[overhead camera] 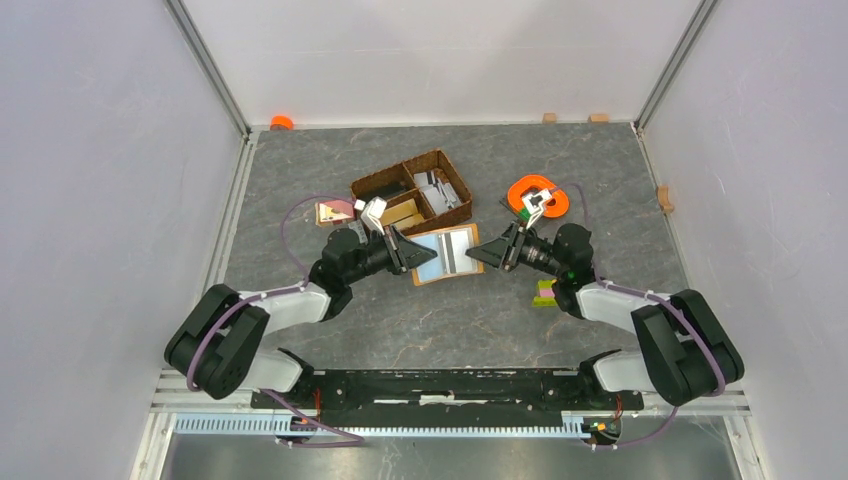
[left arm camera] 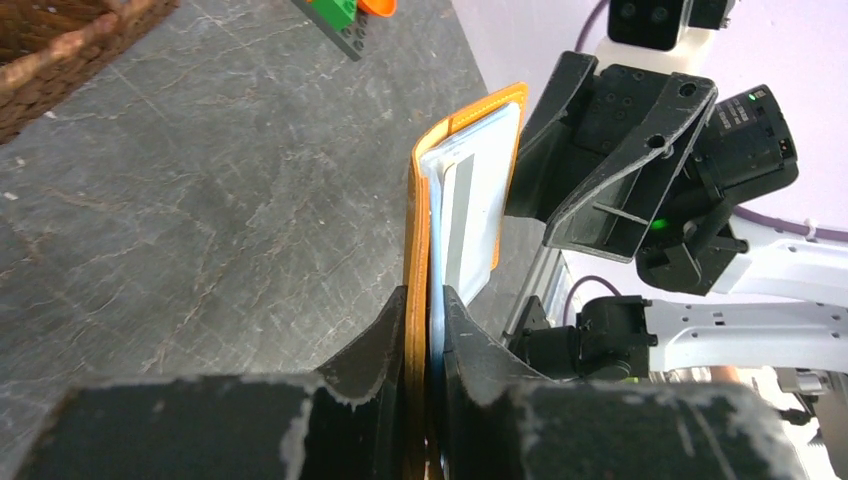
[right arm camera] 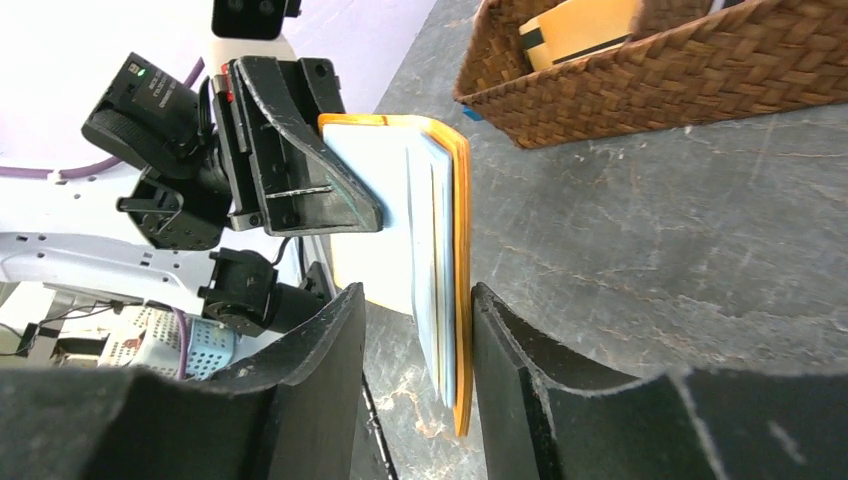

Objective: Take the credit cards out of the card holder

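Observation:
The orange card holder [overhead camera: 448,254], with pale cards inside, is held in the air between both arms. My left gripper is shut on it; in the left wrist view it stands edge-on, a white card with a grey stripe showing. In the right wrist view the holder's edge [right arm camera: 460,250] shows several layers of cards along it. My right gripper is open, its fingers on either side of that edge, close to it.
A woven basket [overhead camera: 410,170] with compartments lies behind the holder. An orange round object [overhead camera: 555,205] is at the back right, a yellow-green item [overhead camera: 543,300] near the right arm. The front middle of the table is clear.

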